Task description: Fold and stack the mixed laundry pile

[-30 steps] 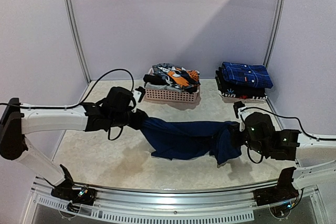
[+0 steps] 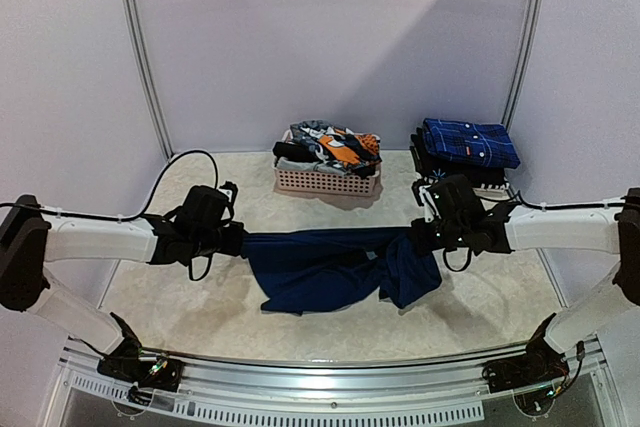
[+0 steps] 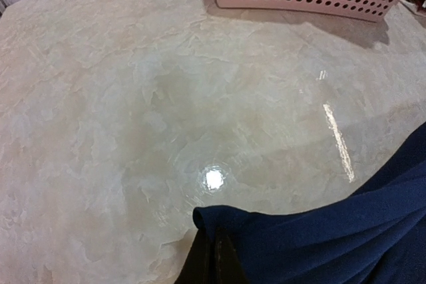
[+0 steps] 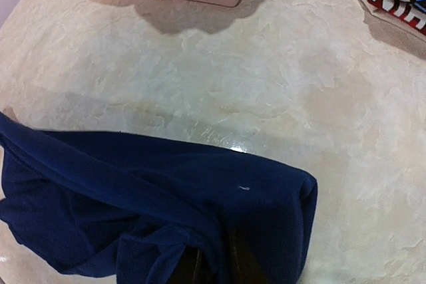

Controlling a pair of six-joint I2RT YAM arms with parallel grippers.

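A dark blue cloth [image 2: 325, 267] stretches across the middle of the table between my two grippers. In the left wrist view, my left gripper is shut on one end of the cloth [image 3: 319, 237], which hangs from it. My right gripper is at the other end, with the cloth [image 4: 133, 191] bunched over and between its fingers; whether it is shut on it is hard to tell. In the top view the cloth's lower part rests on the table in loose folds.
A pink basket [image 2: 325, 181] of mixed clothes stands at the back centre. A stack of folded clothes [image 2: 465, 147], with a blue checked one on top, sits at the back right. The table [image 2: 170, 307] is clear at the left and front.
Over the last second my left gripper moved left and my right gripper moved left and back, bringing the cloth leftward and flatter onto the table.
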